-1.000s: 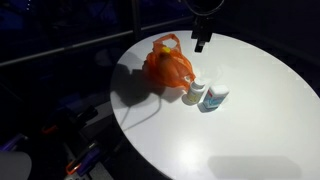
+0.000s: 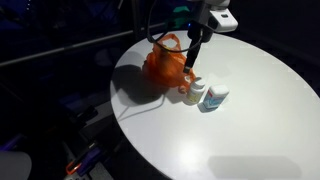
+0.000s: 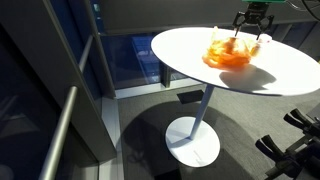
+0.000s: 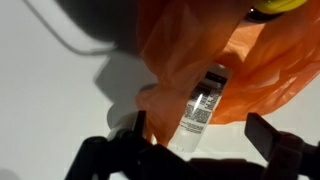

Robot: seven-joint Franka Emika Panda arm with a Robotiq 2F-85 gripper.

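Note:
An orange plastic bag point(image 2: 165, 67) sits crumpled on the round white table, its handle loop standing up. Next to it stand a small pale bottle point(image 2: 195, 93) and a white bottle with a blue label point(image 2: 215, 96). My gripper is open over the bag's edge. Between and beyond its fingers in the wrist view lies a white item with a printed label point(image 4: 202, 107), partly against the orange plastic; I cannot tell whether it is inside the bag. A yellow and dark object point(image 4: 272, 6) shows at the top. Exterior view 2 shows the gripper point(image 3: 253, 24) behind the bag.
The white table point(image 2: 250, 130) is bare on its near and right sides. Its rounded edge drops off to the floor, with dark equipment point(image 3: 290, 150) to the right in exterior view 2.
My gripper has come lower and a little to the left, from above the table's back toward the orange bag. The bag and both bottles look unmoved.

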